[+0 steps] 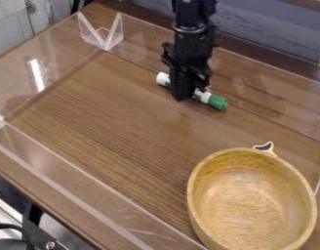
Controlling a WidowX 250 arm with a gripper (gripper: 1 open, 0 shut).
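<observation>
The black gripper (185, 88) reaches down from the top centre over a green and white cylindrical object (214, 101), perhaps a marker or tube, lying at a slant on the wooden table. The gripper covers the middle of this object; whether its fingers touch it or stand open or shut cannot be made out.
A large yellow bowl (252, 165) fills the lower right, with a small dark item (264, 147) with a pale edge by its rim. A clear plastic holder (102, 35) stands at the back left. The table's left and middle are otherwise clear, and a wall runs along the back.
</observation>
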